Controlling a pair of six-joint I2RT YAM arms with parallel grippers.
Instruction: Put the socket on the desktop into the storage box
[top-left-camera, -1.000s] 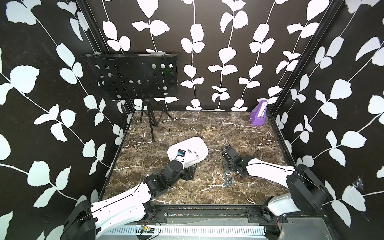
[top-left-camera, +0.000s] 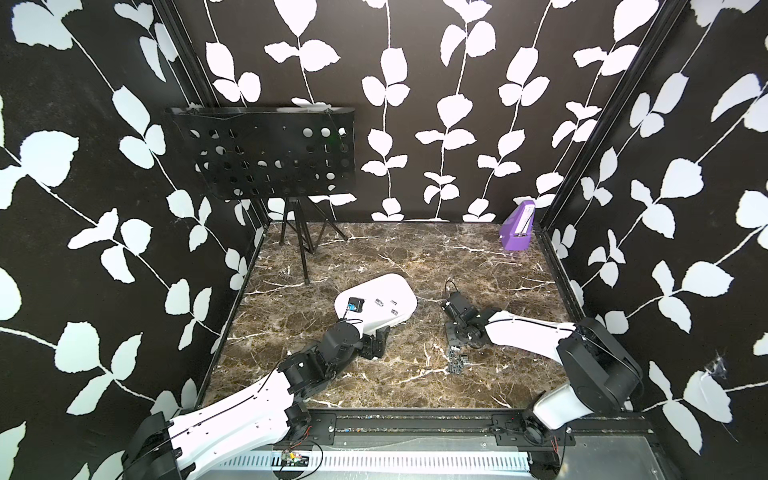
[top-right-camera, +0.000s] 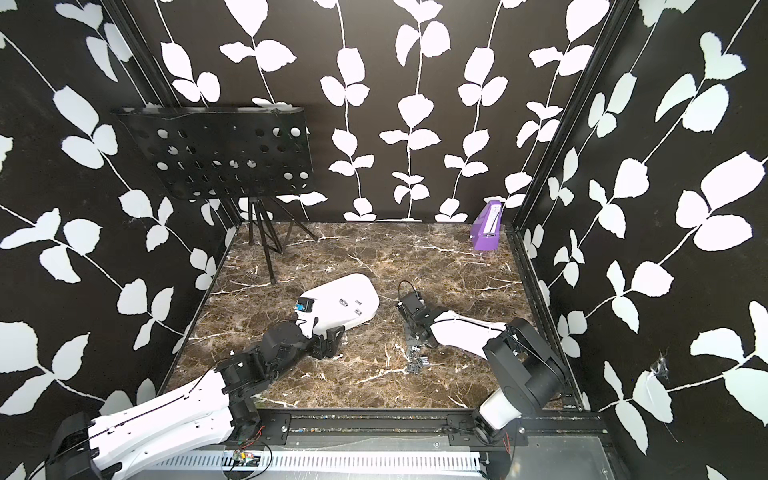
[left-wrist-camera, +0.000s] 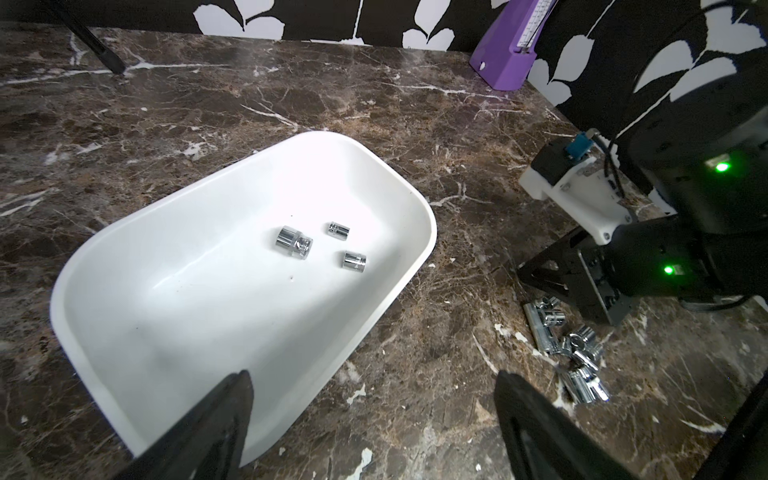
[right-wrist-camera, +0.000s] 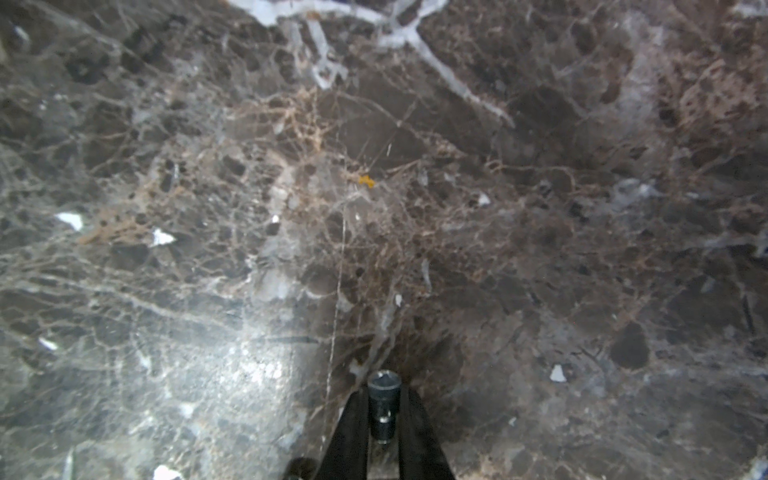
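Observation:
The white storage box (left-wrist-camera: 176, 336) lies on the marble desktop with several chrome sockets (left-wrist-camera: 354, 261) inside it. My left gripper is open over the box's near right edge, its fingers wide apart and nothing between them. To the right of the box, a small cluster of sockets (left-wrist-camera: 582, 352) lies on the desktop, right by my right gripper. In the right wrist view, one dark metal socket (right-wrist-camera: 385, 385) sits between the close-set fingers, poking past their tips. Whether both fingers press on it cannot be made out.
A purple metronome (top-left-camera: 518, 226) stands at the back right corner. At the back left is a black stand (top-left-camera: 272, 152) on tripod legs. Bare marble (top-left-camera: 428, 352) separates the box from the socket cluster.
The right forearm has shifted slightly left, while its gripper has stayed about over the sockets. My left arm has edged slightly left beside the box.

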